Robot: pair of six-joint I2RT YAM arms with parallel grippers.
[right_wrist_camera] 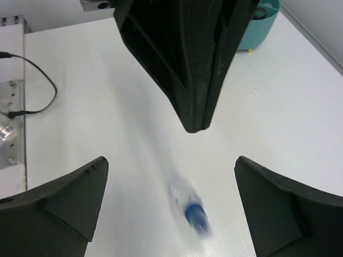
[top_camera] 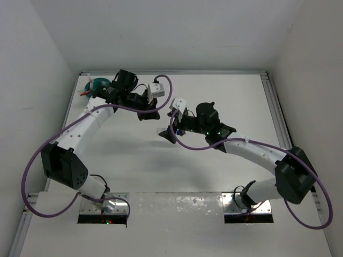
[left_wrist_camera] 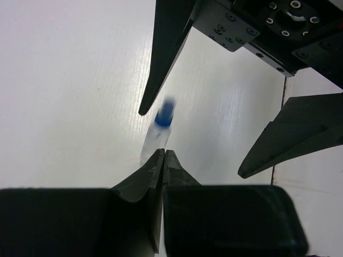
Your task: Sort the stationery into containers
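A small clear bottle with a blue cap (left_wrist_camera: 163, 119) is dropping towards the white table, seen between the right gripper's fingers in the left wrist view and below them in the right wrist view (right_wrist_camera: 190, 206); in the top view it is mostly hidden under my right gripper (top_camera: 171, 131). That gripper is open with nothing between its fingers. My left gripper (top_camera: 147, 112) is shut, nothing visible between its fingertips, and hangs up and left of the bottle.
A teal container (top_camera: 92, 85) with several items stands at the back left, partly behind the left arm, also at the top of the right wrist view (right_wrist_camera: 254, 35). The table's middle front and right are clear.
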